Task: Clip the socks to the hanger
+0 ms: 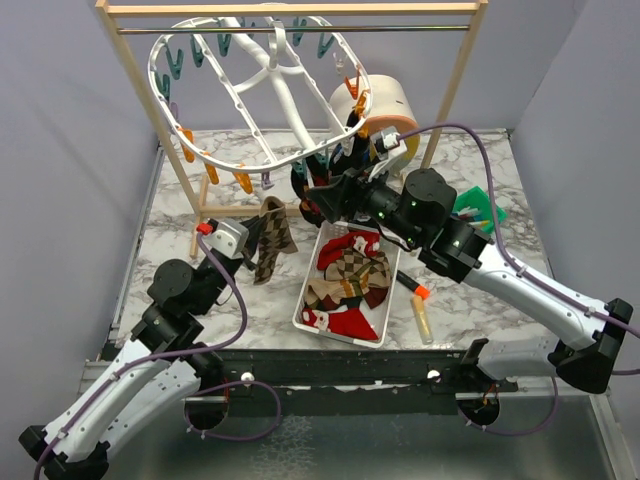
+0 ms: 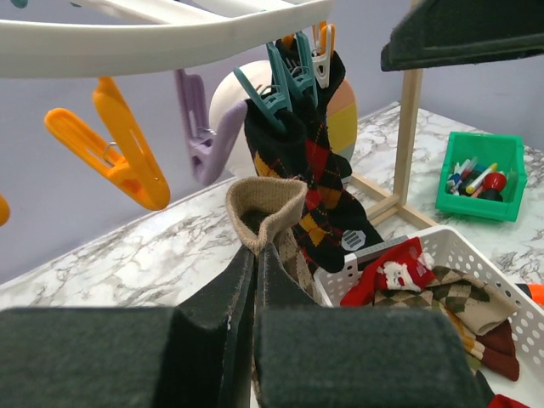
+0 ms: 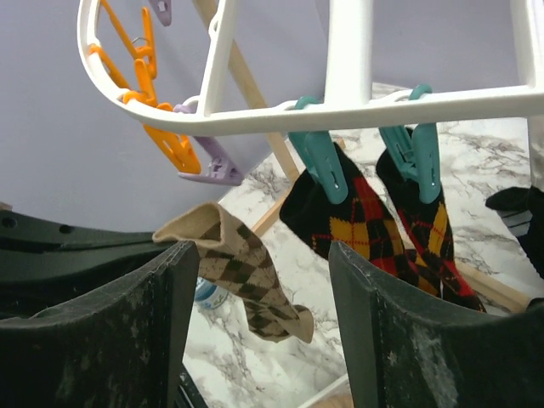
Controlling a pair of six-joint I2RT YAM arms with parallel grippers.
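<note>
A brown checkered sock (image 1: 272, 240) hangs below the hanger's front rim, its cuff pinched by my left gripper, which is shut on it. In the left wrist view, the sock's cuff (image 2: 265, 204) is just below and right of a purple clip (image 2: 208, 127), apart from it. My right gripper stands open near the front rim; the sock shows beyond its left finger (image 3: 174, 297), not gripped by it. The white round hanger (image 1: 265, 168) carries dark red-and-yellow argyle socks (image 3: 365, 225) in teal clips (image 3: 321, 161).
A white basket (image 1: 300, 318) with several folded socks stands below the hanger. A green box (image 2: 481, 206) of pens is at the right. Orange clips (image 2: 119, 153) line the rim left of the purple one. A wooden frame (image 1: 455, 85) surrounds the hanger.
</note>
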